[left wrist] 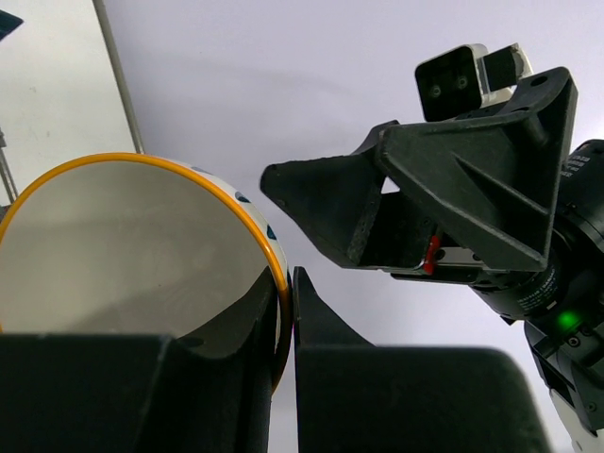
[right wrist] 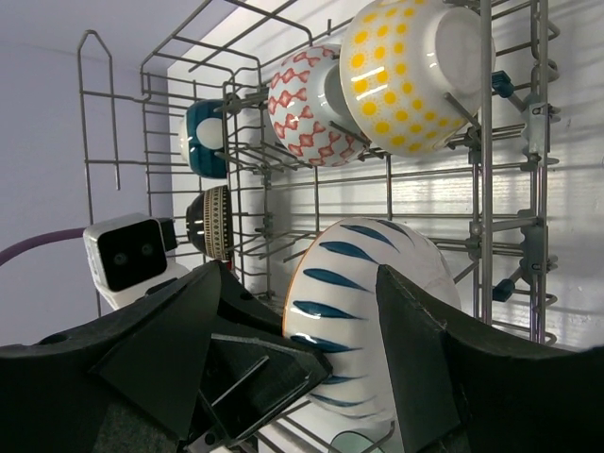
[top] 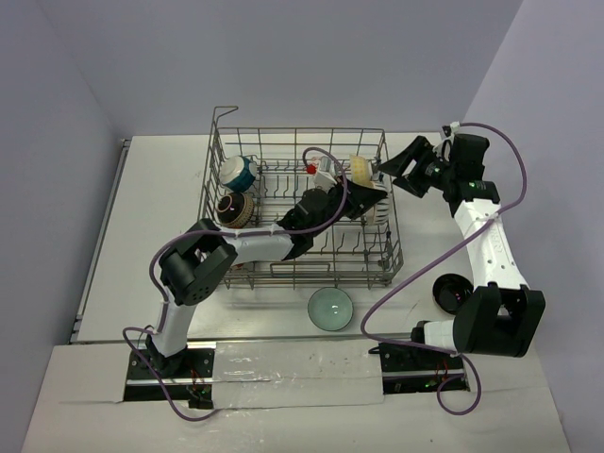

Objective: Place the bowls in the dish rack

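Observation:
A white bowl with blue leaf marks and an orange rim (right wrist: 344, 283) is held on its side above the right part of the dish rack (top: 311, 284). My left gripper is shut on its rim; in the left wrist view the pale inside fills the lower left. From the right, my right gripper (top: 400, 168) hangs open beside the rack's right edge. Its spread fingers (right wrist: 425, 349) frame the bowl in the right wrist view, with no grip on it visible. Outside the rack lie a green bowl (top: 330, 309) in front and a black bowl (top: 453, 291) at right.
Behind the leaf bowl, a yellow-dotted bowl (right wrist: 396, 85) and a red-patterned bowl (right wrist: 307, 104) rest in the rack. A teal bowl (top: 238, 173) and a dark brown bowl (top: 235, 209) occupy its left side. Wire tines surround them. The left counter (top: 146, 245) is clear.

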